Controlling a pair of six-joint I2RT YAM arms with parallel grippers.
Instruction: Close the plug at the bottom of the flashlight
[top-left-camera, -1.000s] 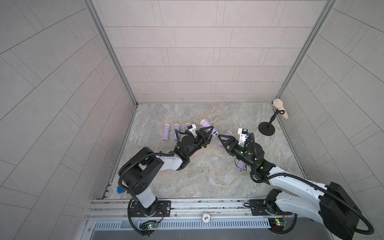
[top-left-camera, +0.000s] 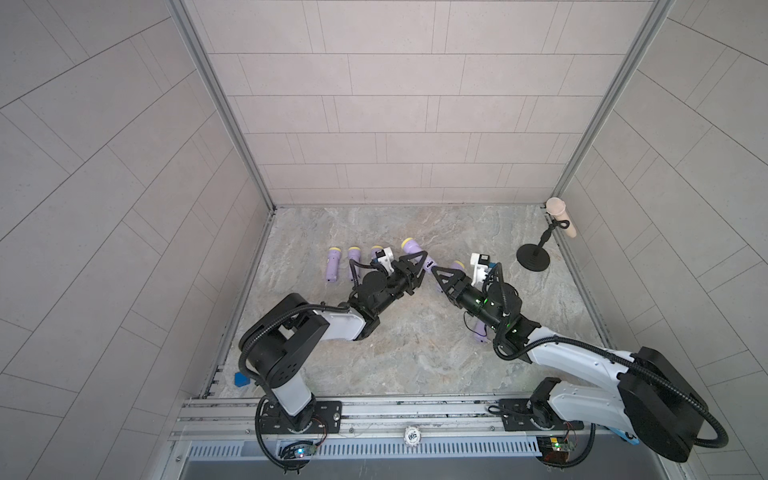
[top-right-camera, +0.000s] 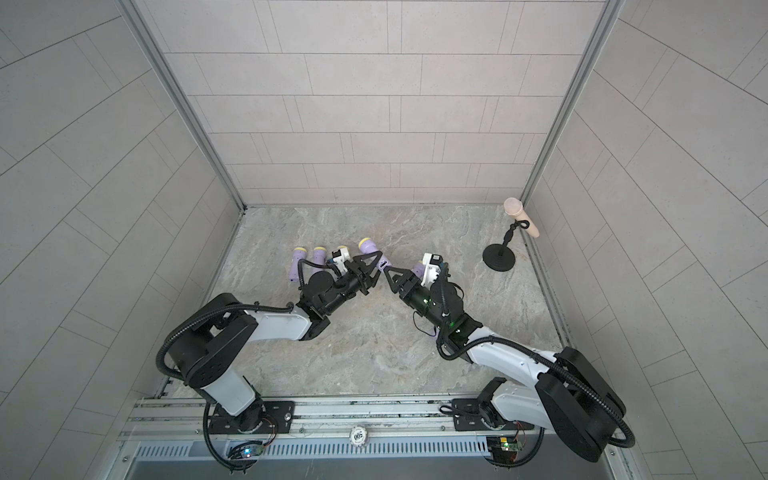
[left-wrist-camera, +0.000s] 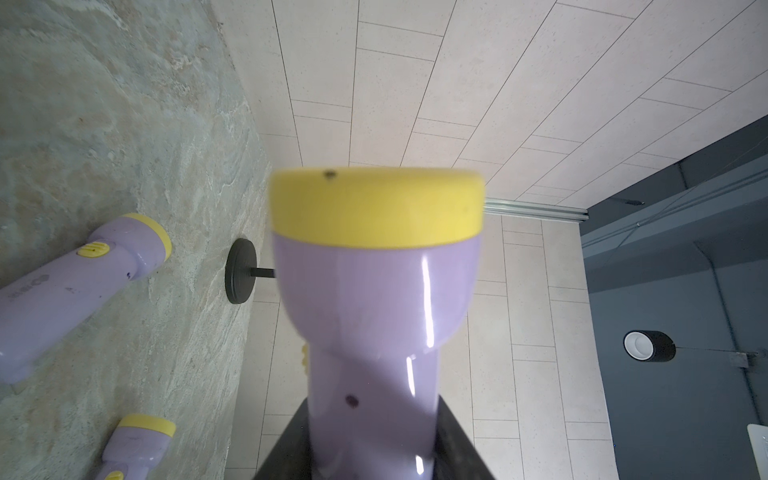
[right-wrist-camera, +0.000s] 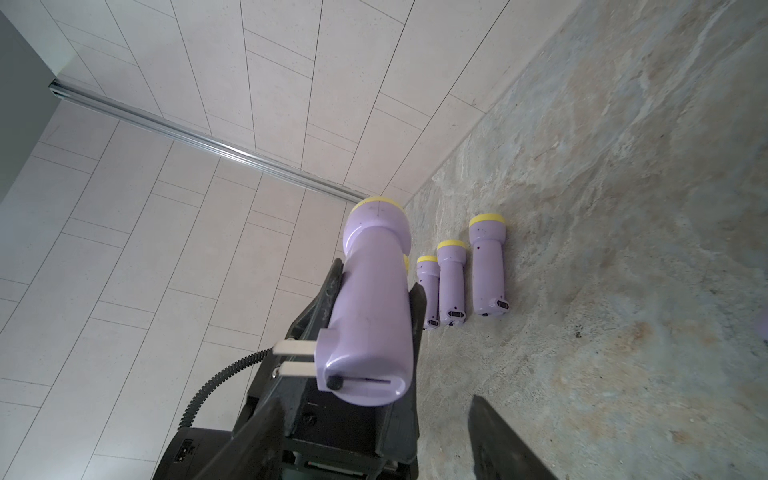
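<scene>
A purple flashlight with a yellow head (left-wrist-camera: 376, 296) is held up in my left gripper (top-left-camera: 417, 264), which is shut on its body. In the right wrist view the flashlight's bottom end (right-wrist-camera: 364, 368) faces me, with a white two-pronged plug (right-wrist-camera: 294, 350) sticking out sideways beside a small dark slot. My right gripper is close to that end, its blurred fingertips apart on either side below it, nothing between them.
Several more flashlights (right-wrist-camera: 488, 264) lie on the marble table (right-wrist-camera: 624, 320), left and right of the arms. A black stand with a beige object (top-left-camera: 533, 257) is at the back right. The front middle is clear.
My right gripper has moved slightly left and toward the back, toward the held flashlight's bottom end. The left arm looks unmoved.
</scene>
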